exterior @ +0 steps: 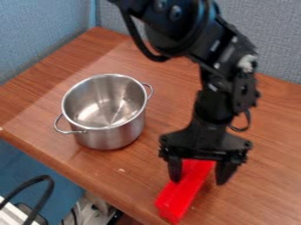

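Note:
A red rectangular bar [180, 198] lies on the wooden table, angled away from the front edge. The black gripper [198, 169] is low over its far end, fingers open on either side of it; whether they touch it is unclear. A steel pot [106, 132] with two handles stands to the left, apart from both.
The wooden table [59, 88] has free room at the back and on the right. Blue padded walls border the back and left. Black cables [47, 189] and some clutter are beyond the front-left edge, below the table.

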